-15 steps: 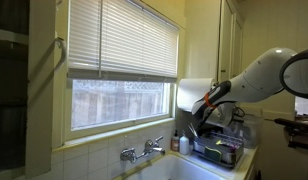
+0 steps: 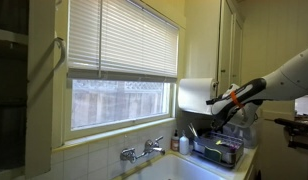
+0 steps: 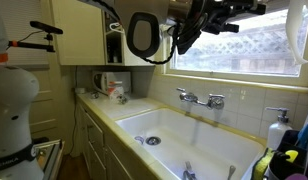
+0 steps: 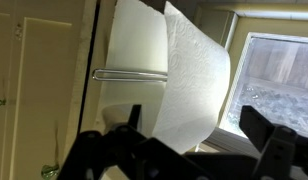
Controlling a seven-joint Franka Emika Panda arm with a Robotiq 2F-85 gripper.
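A white paper towel roll [image 2: 196, 95] hangs beside the upper cabinet, near the window. In the wrist view a loose sheet of the paper towel [image 4: 194, 80] hangs in front of a metal holder bar [image 4: 129, 75]. My gripper stands open, with its fingers spread in front of the paper's lower part; no grip on the paper shows. Exterior view 2 has the dark gripper at the top, above the sink and before the window. How far it is from the paper is hard to tell.
A white sink [image 3: 194, 145] lies below, with a faucet [image 3: 201, 99] at its back. Soap bottles [image 2: 184, 144] and a dark dish rack [image 2: 219, 150] stand at its end. Cream-painted cabinet doors [image 4: 39, 90] stand on one side of the roll.
My arm has shifted to the right in exterior view 1, and its forearm sits lower. The paper towel roll stays in its place.
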